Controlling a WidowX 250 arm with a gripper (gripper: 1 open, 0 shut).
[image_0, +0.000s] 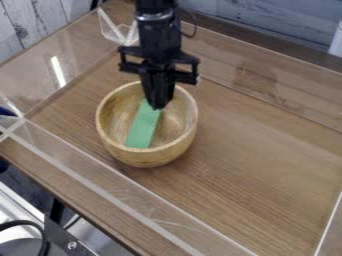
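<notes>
My dark gripper (162, 80) hangs over the back rim of a tan wooden bowl (175, 143) in the middle of the view. A green object (143, 126) lies inside the bowl, reaching from near the middle toward the front. The gripper's fingertips are small and dark; nothing shows held between them, and it is shut.
The wooden tabletop (254, 170) is clear to the right and in front of the bowl. Clear plastic lies at the left edge, and a black cable (40, 232) is at the lower left.
</notes>
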